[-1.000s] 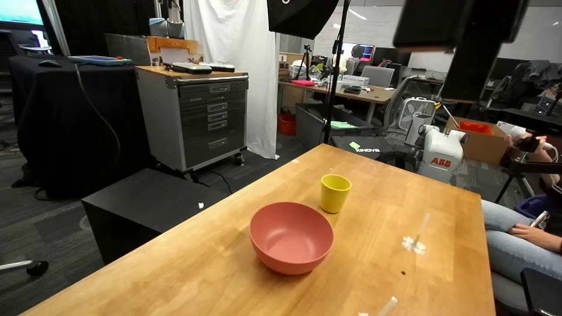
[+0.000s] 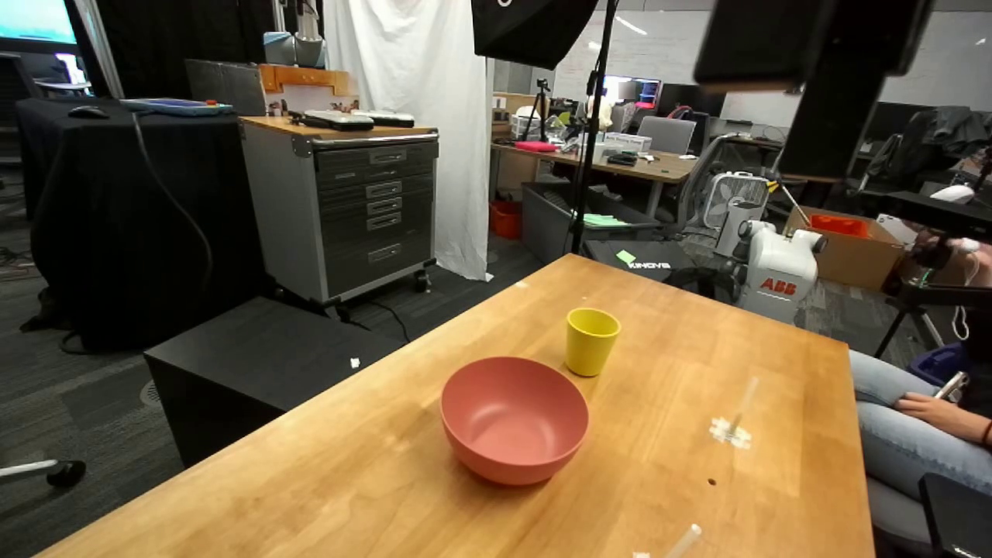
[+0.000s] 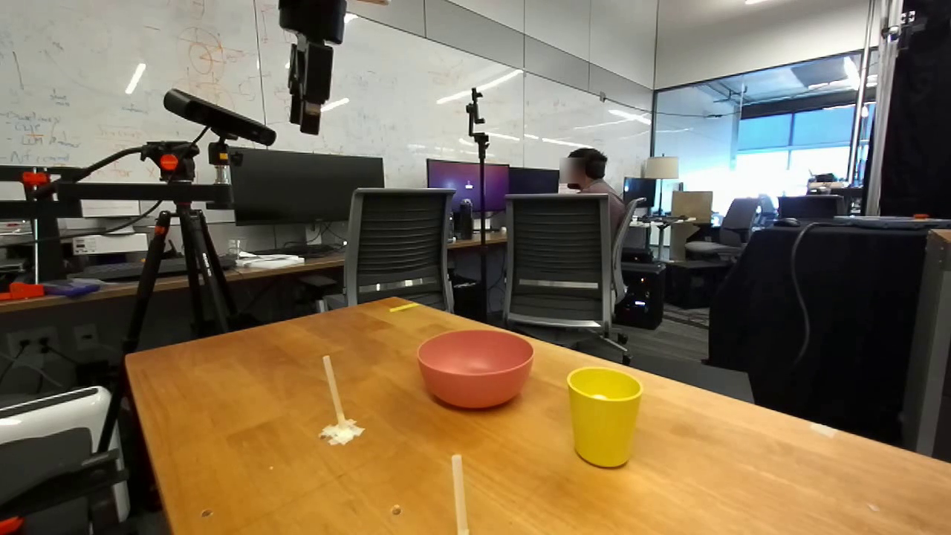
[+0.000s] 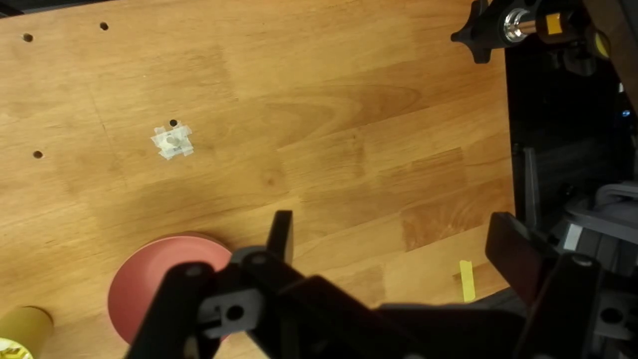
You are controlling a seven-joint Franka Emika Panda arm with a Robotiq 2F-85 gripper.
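Observation:
An empty-looking pink bowl [image 2: 514,423] sits upright on the wooden table. Close by stands an upright yellow cup [image 2: 588,346]; something pale shows inside this cup [image 3: 605,428], too small to identify. High above the tabletop hangs my gripper [image 3: 309,123], well clear of both. In the wrist view the gripper has its fingers spread wide, with only bare table visible between them. Its left side hides part of the bowl [image 4: 140,281], and the cup [image 4: 30,329] is cut off at the lower left corner.
Two thin translucent sticks rise from the table, one [image 3: 333,389] fixed with white tape. The table [image 2: 679,325] is otherwise mostly clear. A tripod [image 3: 183,214] stands beyond one edge, and a person [image 2: 921,418] sits beside the table.
The bowl, cup and arm have not visibly moved. At the right edge, the seated person's raised hand has shifted slightly.

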